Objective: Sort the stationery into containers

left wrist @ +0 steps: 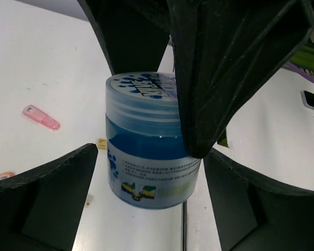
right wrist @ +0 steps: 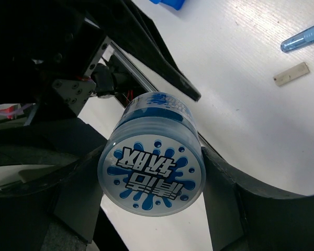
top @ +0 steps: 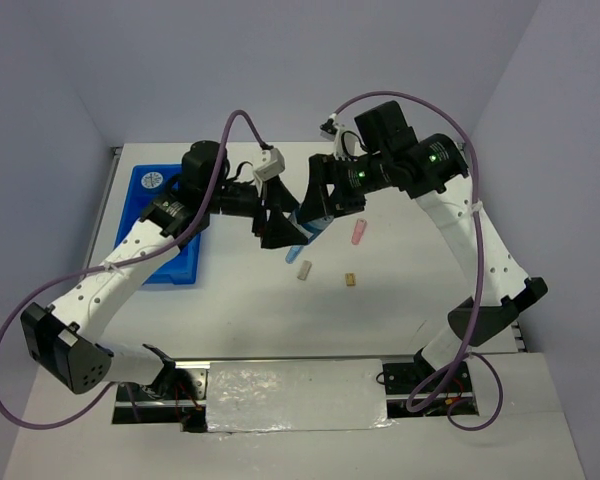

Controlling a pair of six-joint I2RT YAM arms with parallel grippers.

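Observation:
A blue-labelled jar (top: 314, 228) is held in mid-air by my right gripper, shut on it, its lid facing that wrist camera in the right wrist view. My left gripper (top: 290, 225) is at the jar, its fingers part open on either side of it in the left wrist view; whether they touch it is unclear. On the table lie a pink item (left wrist: 41, 117), a blue tube (right wrist: 303, 38), a grey bar (right wrist: 291, 73) and a small tan piece (top: 350, 279).
A blue bin (top: 180, 270) with a round item in it stands at the left, partly under the left arm. The table's right and front areas (top: 280, 320) are largely clear.

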